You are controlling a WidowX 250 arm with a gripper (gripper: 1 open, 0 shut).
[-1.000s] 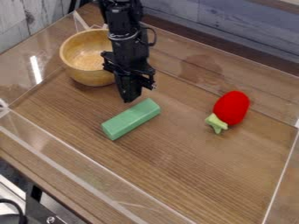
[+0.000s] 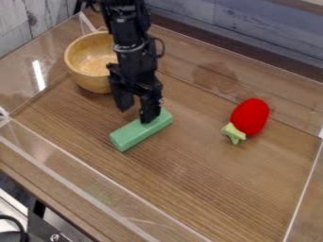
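Observation:
My black gripper [image 2: 136, 112] reaches down from the top centre, open, its fingers low over the far-right end of a green block [image 2: 139, 132] lying flat on the wooden table. Whether the fingers touch the block is hard to tell. A tan bowl [image 2: 89, 57] sits at upper left, just behind and left of the gripper.
On the right lies a red oval object [image 2: 252, 113] with a pale green part [image 2: 233, 132] at its lower left. The front of the table [image 2: 214, 189] is clear. A raised rim runs along the back.
The gripper has come down from above the far end of the green block to low over it, its fingers now spread lower. The other objects look unmoved.

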